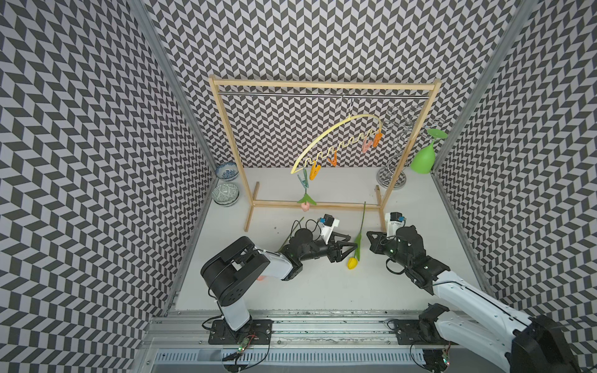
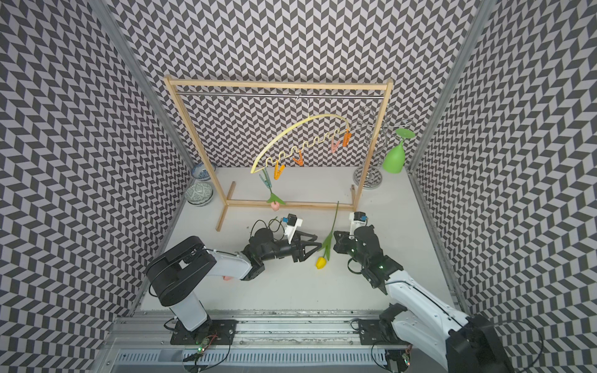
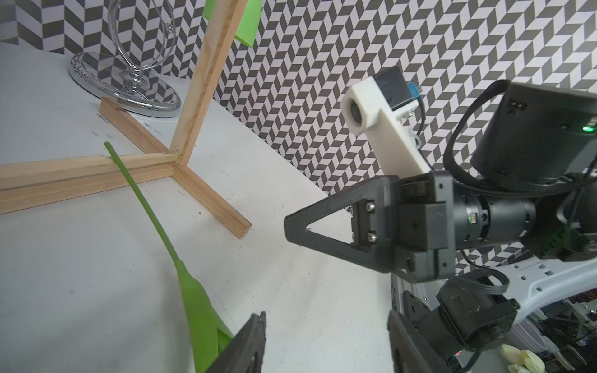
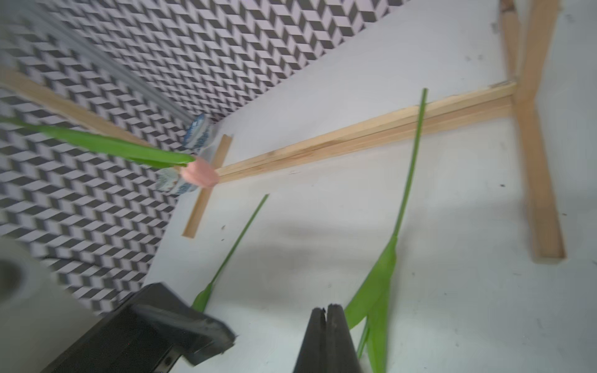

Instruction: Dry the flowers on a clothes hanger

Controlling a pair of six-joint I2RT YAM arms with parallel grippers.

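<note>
A yellow tulip (image 1: 352, 263) lies on the table between the two grippers, its green stem (image 3: 149, 214) pointing to the rack's bottom bar. My left gripper (image 1: 353, 242) is just left of it, fingers apart and nothing visible between them. On the other side, my right gripper is shut, its tips together and empty. A pink tulip (image 1: 305, 206) hangs head down from a teal clothespin (image 1: 303, 178) at the left end of the yellow hanger (image 1: 329, 132). Another pink flower (image 2: 227, 278) lies mostly hidden behind the left arm; its stem (image 4: 239, 239) shows in the right wrist view.
Orange, yellow and pink clothespins hang along the hanger, which is on a wooden rack (image 1: 231, 133). Bowls (image 1: 225, 194) sit at the left. A metal stand (image 1: 391, 177) and a green goblet-shaped object (image 1: 424, 159) are at the back right. The front table is mostly clear.
</note>
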